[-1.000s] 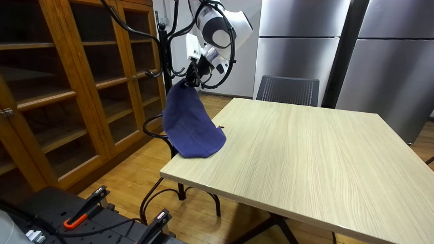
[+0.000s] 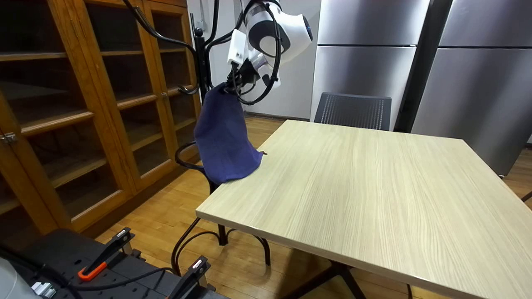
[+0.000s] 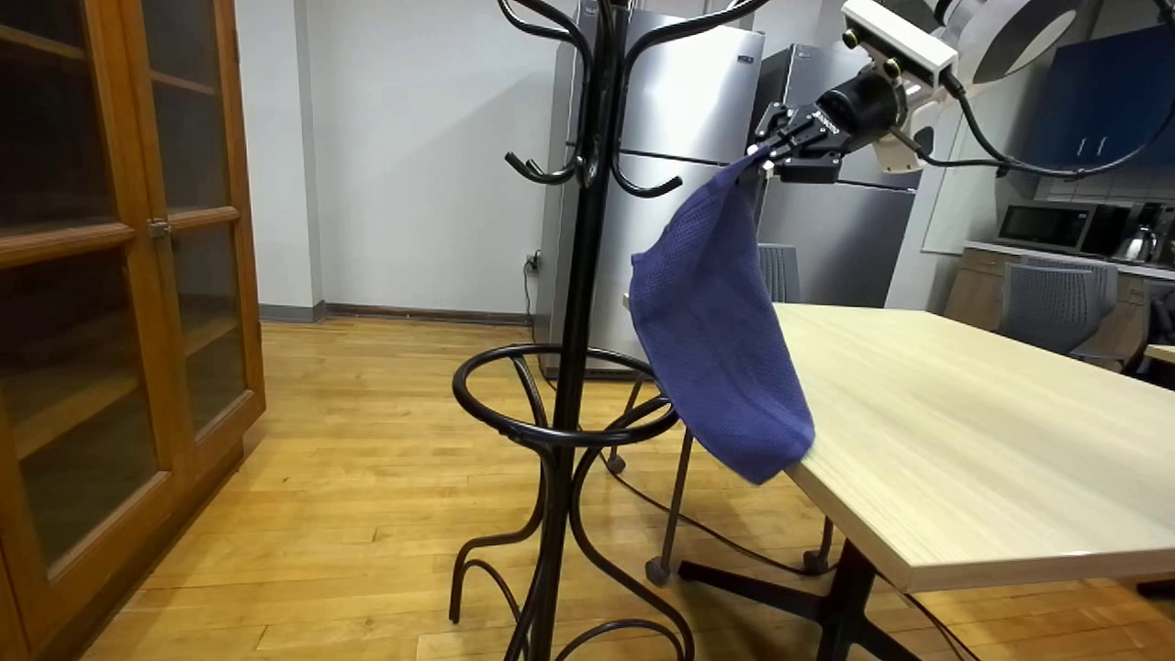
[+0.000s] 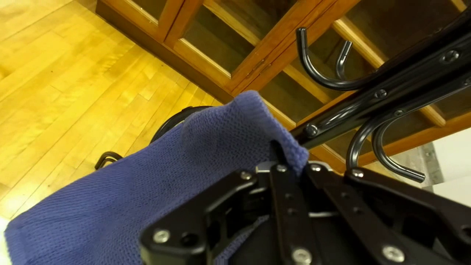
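A blue cloth [image 2: 224, 137] hangs from my gripper [image 3: 767, 154], which is shut on its upper edge. In the wrist view, a fold of the cloth [image 4: 176, 176] is pinched between the fingertips, and the rest drapes down to the left. Its lower end reaches the near corner of the table in exterior view 1. The black coat rack [image 3: 587, 242] stands just left of the cloth in exterior view 2. One of its lower hooks [image 3: 650, 185] curves up a short way from my fingertips, with a gap between.
A pale wooden table [image 2: 359, 189] with a bare top stretches to the right. Glass-door cabinets [image 2: 119, 89] line the left side. A dark chair [image 2: 354, 110] stands behind the table, and the rack's ring [image 3: 485, 409] circles its post low down.
My gripper has risen a little and shifted left toward the coat rack. The cloth has come along with it, its lower end moving up and left over the tabletop.
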